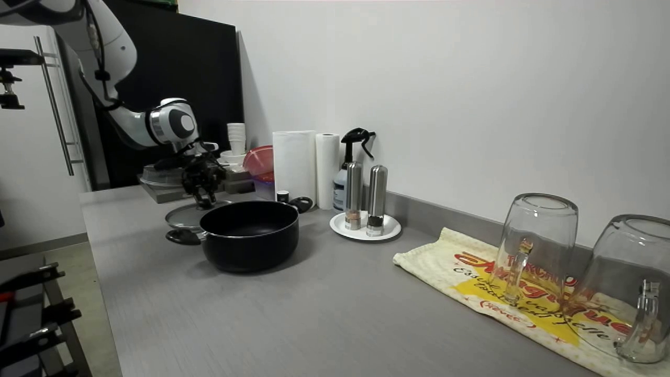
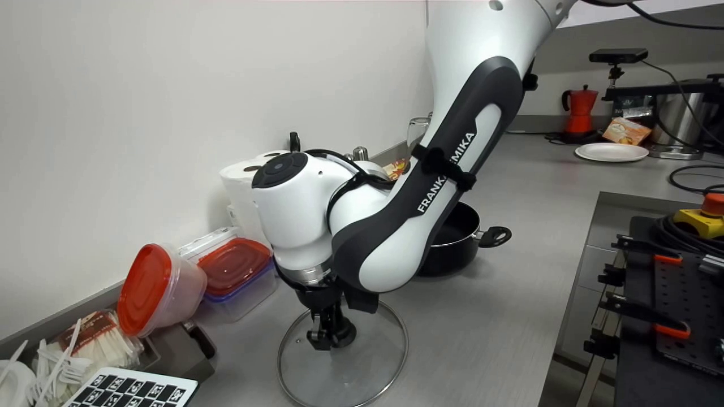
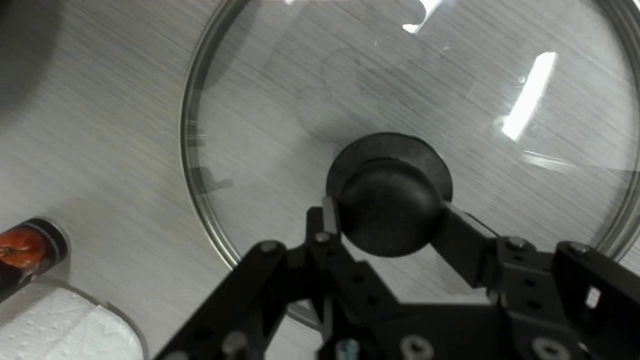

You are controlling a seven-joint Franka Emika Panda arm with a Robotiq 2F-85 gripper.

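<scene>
A round glass lid (image 2: 305,380) with a metal rim and a black knob (image 3: 390,207) is at the far end of the counter, behind the black pot (image 1: 251,248). In the wrist view my gripper is shut on the knob, a finger (image 3: 330,216) on one side and the other finger against the opposite side. The lid lies roughly level, at or very near the counter; whether it touches is hard to tell. The pot stands uncovered, its inside empty as far as exterior view 1 shows.
Paper towel rolls (image 1: 293,164), a spray bottle (image 1: 339,188) and two mills on a white plate (image 1: 365,236) line the wall. Food containers (image 2: 234,271) stand close to the lid. Glass mugs (image 1: 534,251) rest on a cloth at right. The front counter is clear.
</scene>
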